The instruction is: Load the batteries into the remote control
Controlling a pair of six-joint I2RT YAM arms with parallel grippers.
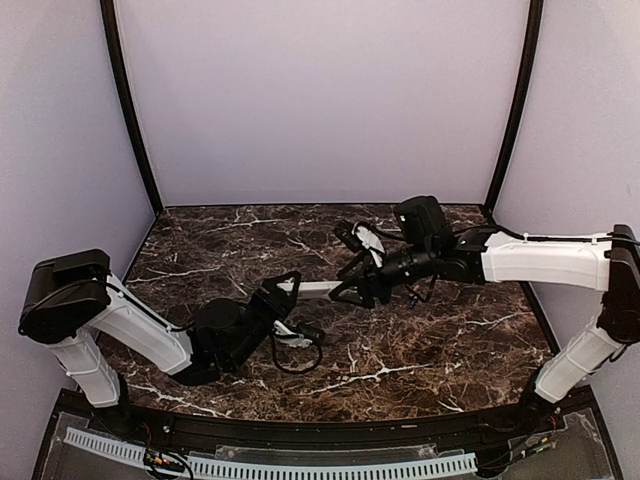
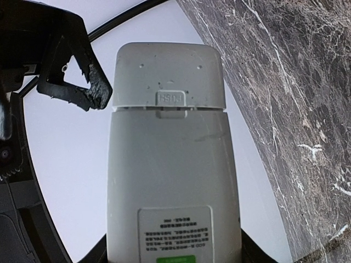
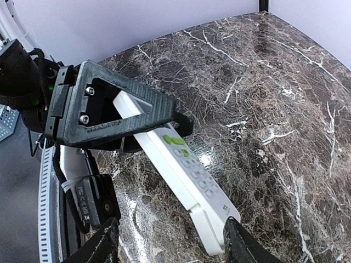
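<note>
My left gripper [image 1: 288, 287] is shut on a white remote control [image 1: 318, 289], held above the table. In the left wrist view the remote's back [image 2: 173, 159] faces the camera, with a PUSH latch and a printed label; its end cap is in place, a seam below it. The keypad side of the remote [image 3: 192, 170] shows in the right wrist view, sloping down toward my right gripper. That gripper's fingers are apart, and the remote's far end lies near the right-hand one. A small battery-like item [image 1: 413, 302] lies on the table below the right arm.
The dark marbled table [image 1: 400, 370] is clear at the front and back. A black camera housing [image 3: 97, 200] with a looping cable hangs beside the left gripper. White walls close in the back and sides.
</note>
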